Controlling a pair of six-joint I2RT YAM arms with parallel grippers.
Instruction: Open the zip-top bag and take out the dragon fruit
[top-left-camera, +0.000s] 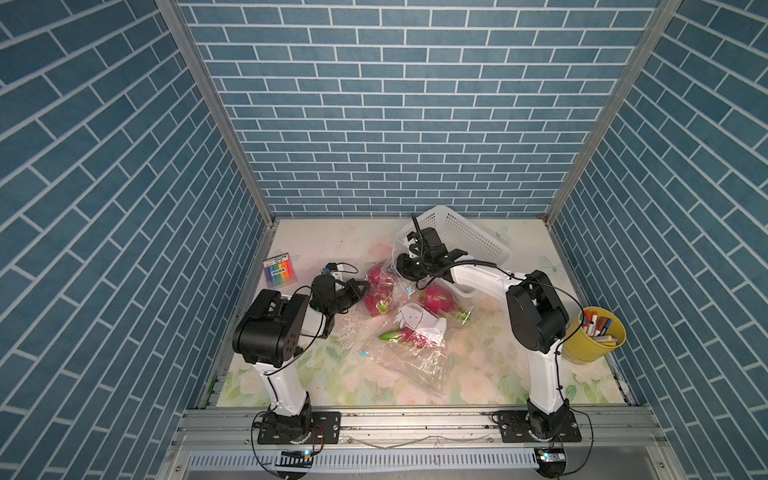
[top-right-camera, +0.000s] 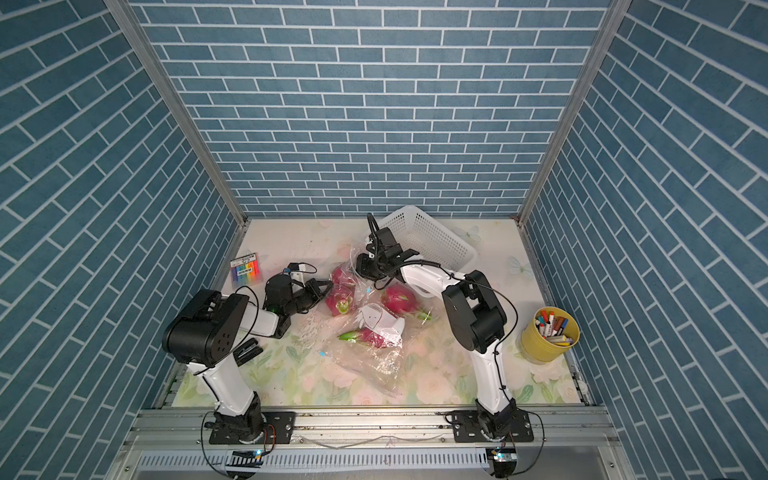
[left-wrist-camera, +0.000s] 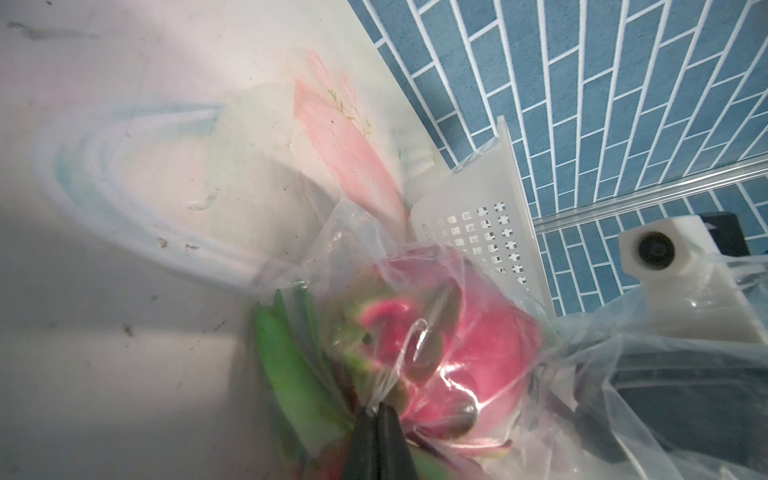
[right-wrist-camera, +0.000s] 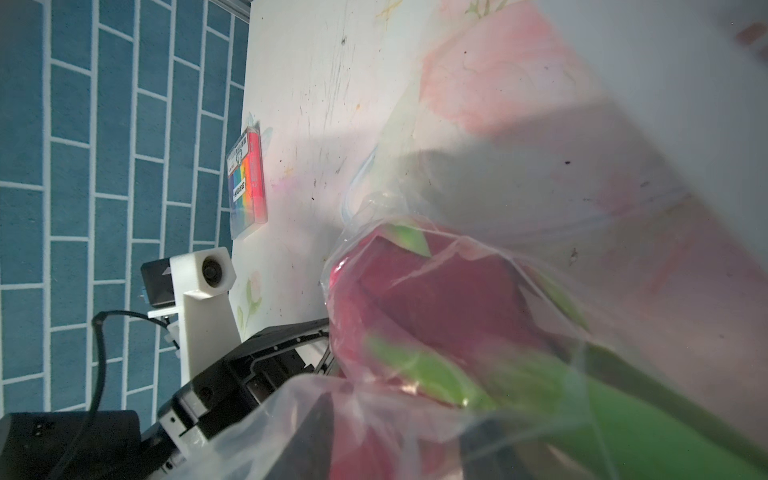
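Dragon fruits in clear plastic bags lie in the middle of the table: a pair (top-left-camera: 377, 302) between the grippers, another (top-left-camera: 438, 299) to the right, and one (top-left-camera: 416, 339) with a white label in front. My left gripper is shut at the pair's bag, its fingertips on or against the plastic beside a red fruit (left-wrist-camera: 480, 344). My right gripper is over the bag at the back, behind the fruit (right-wrist-camera: 432, 304); its fingers look apart and are blurred behind crumpled plastic, so what lies between them is unclear.
A white perforated basket (top-left-camera: 472, 227) stands at the back behind my right arm. A yellow cup of markers (top-left-camera: 590, 347) is at the right, a colourful pack (top-left-camera: 279, 273) at the left. The front and back-left table have some bare room.
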